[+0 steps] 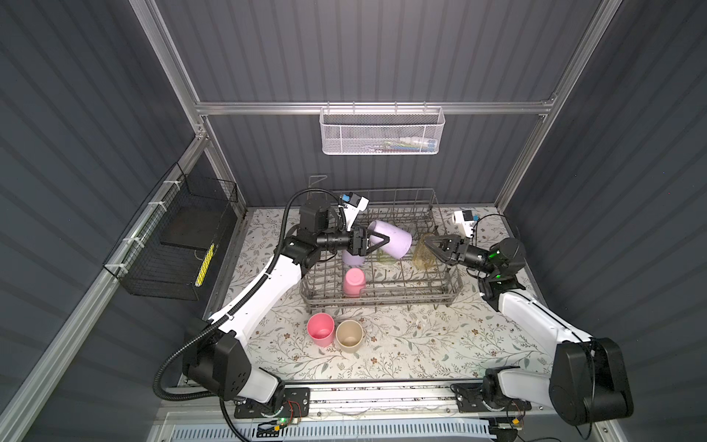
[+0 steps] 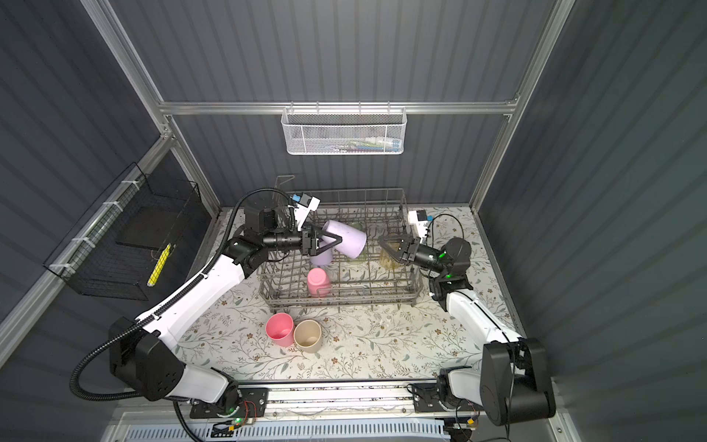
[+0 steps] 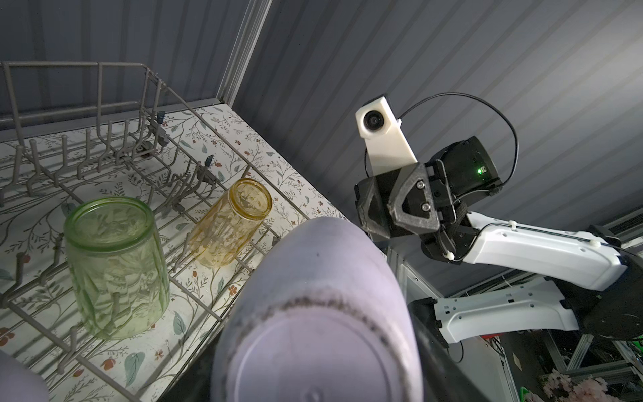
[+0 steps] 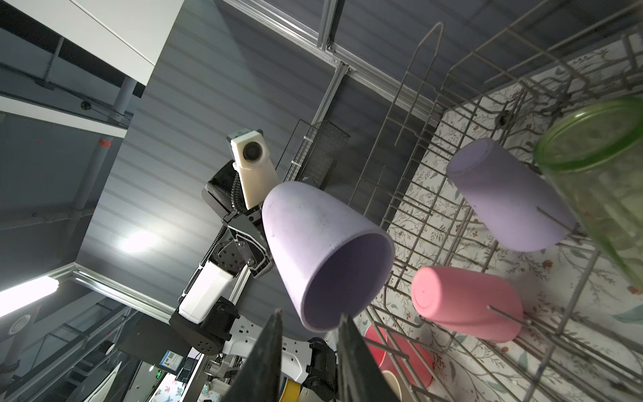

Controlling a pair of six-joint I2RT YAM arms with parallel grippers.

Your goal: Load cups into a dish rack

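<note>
A lilac cup is held tilted above the rack by my left gripper, shut on it; its mouth faces right in the right wrist view. My right gripper is a short way to its right, part open with nothing seen between its fingers. In the dish rack stand a lilac cup, a pink cup, a green glass and an amber glass, all bottom up or tilted.
A pink cup and a beige cup stand on the patterned table in front of the rack. Wire baskets hang on the back and left walls. The table's front right is clear.
</note>
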